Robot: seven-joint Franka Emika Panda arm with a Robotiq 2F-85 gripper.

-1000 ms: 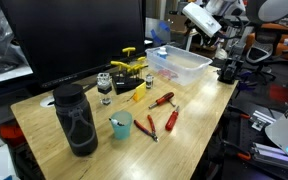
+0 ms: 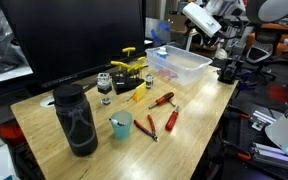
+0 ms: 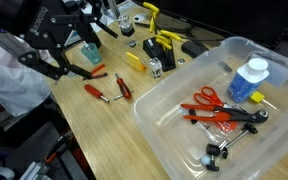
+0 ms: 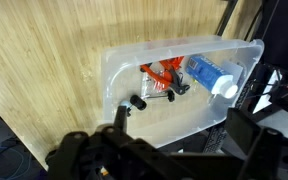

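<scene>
My gripper (image 3: 102, 52) hangs well above the table with its fingers open and nothing between its fingers. In the wrist view the gripper looks down over a clear plastic bin (image 4: 174, 48). Inside the bin lie a white bottle with a blue label (image 3: 249, 76), red scissors (image 3: 207, 97), red-handled pliers (image 3: 224, 118) and a few small dark parts (image 3: 214, 157). A small yellow piece (image 3: 256, 98) is beside the bottle. Exterior view 1 shows the bin (image 2: 187, 73) at the table's far right end.
A black cylinder (image 2: 75, 119) and a teal mug (image 2: 121, 125) stand on the table's left part. Red-handled tools (image 2: 172, 119), yellow T-handle hex keys (image 2: 129, 66) and small bottles (image 2: 104, 84) lie or stand near the middle. The front strip of wood is free.
</scene>
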